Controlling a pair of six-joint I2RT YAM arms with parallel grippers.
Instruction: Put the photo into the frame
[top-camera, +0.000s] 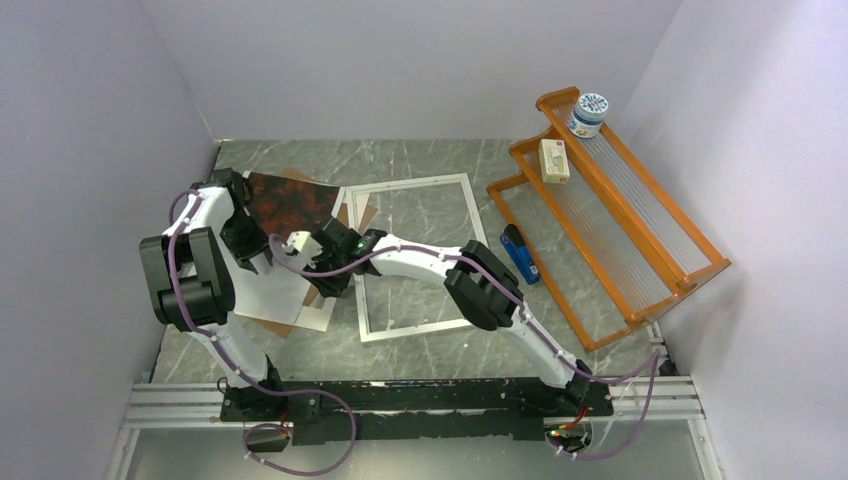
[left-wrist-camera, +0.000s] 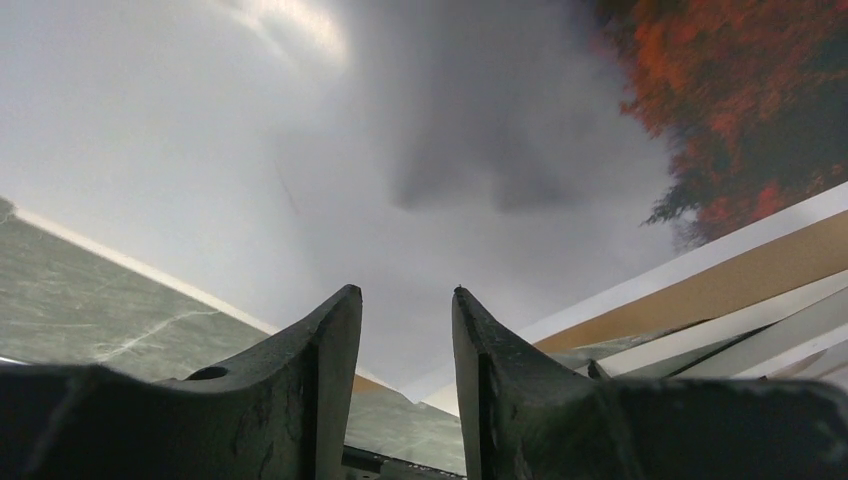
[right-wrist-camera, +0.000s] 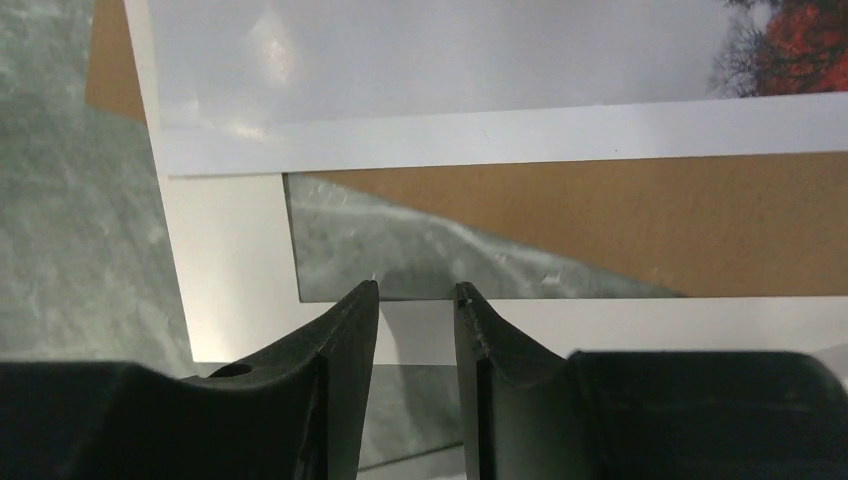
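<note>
The photo (top-camera: 290, 205), red-brown trees at one end and pale grey at the other, lies flat at the left of the table. Under it, a white mat border (right-wrist-camera: 235, 300) juts out past one edge of the photo. A brown backing sheet (right-wrist-camera: 600, 220) shows beneath too. The empty white frame (top-camera: 410, 329) lies to their right. My left gripper is open over the pale part of the photo, nothing between its fingers. At the mat's outer strip, my right gripper stands with its fingers apart; the strip shows in the gap, not pinched.
A blue stapler (top-camera: 520, 255) rests right of the frame. Beyond it stands a wooden rack (top-camera: 640, 230) carrying a small box (top-camera: 553, 161) and a blue-white jar (top-camera: 587, 115). Bare table shows behind and in front of the frame.
</note>
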